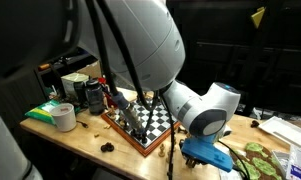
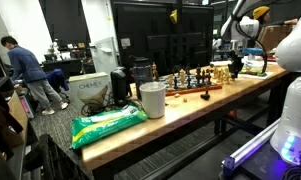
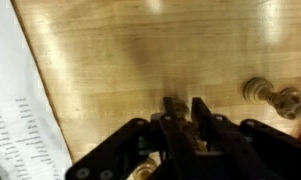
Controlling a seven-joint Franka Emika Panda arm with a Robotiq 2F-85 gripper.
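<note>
My gripper points down over the wooden table point(image 3: 120, 50) and is shut on a small light-brown piece point(image 3: 180, 104), which looks like a chess piece; the fingers hide most of it. Pale wooden chess pieces point(image 3: 258, 90) stand to the right in the wrist view, and another pale piece point(image 3: 145, 168) shows just below left of the fingers. In exterior view 1 the gripper point(image 1: 194, 158) is low over the table's near right, to the right of the chessboard point(image 1: 155, 125), whose surface is partly hidden by the arm.
Papers point(image 3: 18, 110) lie left of the gripper in the wrist view. A white mug point(image 1: 63, 117) and a green packet point(image 1: 40, 110) are at the table's far left in exterior view 1. To the right lie a green mat point(image 1: 260, 160) and a white tray point(image 1: 288, 132). Bare table shows ahead of the fingers.
</note>
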